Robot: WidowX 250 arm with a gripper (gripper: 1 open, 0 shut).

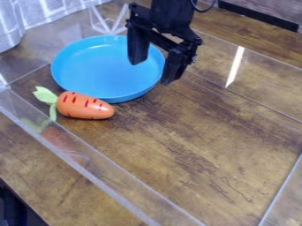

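Note:
A black robot gripper [158, 55] hangs in the upper middle of the camera view, over the right part of a round blue plate [92, 74]. Its two fingers stand apart, one to the left and one to the right, with nothing visible held between them. An orange toy carrot [85, 105] with dark stripes and a pale green top lies on the wooden surface just below the plate, to the lower left.
Clear plastic walls [59, 159] run along the left side, and a crumpled clear or white item sits at the top left corner. The wooden surface [200, 159] is free across the right and lower middle.

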